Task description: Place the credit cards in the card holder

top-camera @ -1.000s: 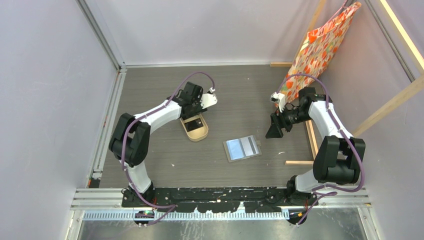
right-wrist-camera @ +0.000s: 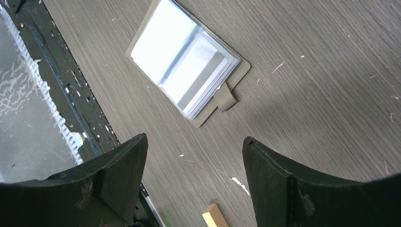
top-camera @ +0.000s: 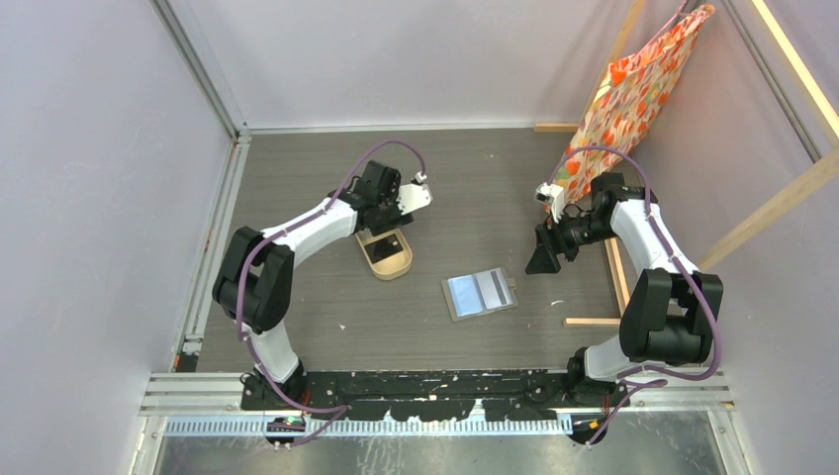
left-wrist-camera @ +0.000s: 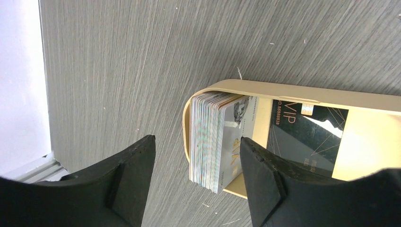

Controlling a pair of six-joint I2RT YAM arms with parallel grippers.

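Observation:
A cream oval box (top-camera: 392, 265) holds the credit cards. In the left wrist view a tight stack of cards (left-wrist-camera: 206, 142) stands on edge at one end of the box, and a black VIP card (left-wrist-camera: 302, 135) lies flat on its floor. My left gripper is over the stack's end, fingers wide apart, with nothing gripped. The card holder (top-camera: 480, 294), a grey case with clear sleeves, lies open on the table; a small strap (right-wrist-camera: 225, 97) sticks out at one edge. My right gripper hangs to the right of the holder, fingers apart and empty.
Bare grey tabletop (top-camera: 465, 198) lies between the box and the holder. A patterned cloth (top-camera: 633, 99) hangs at the back right, and wooden bars (top-camera: 594, 322) lie near the right arm. White walls close in the sides.
The left gripper has shifted very slightly above the end of the box. The right arm, box and card holder look the same as before.

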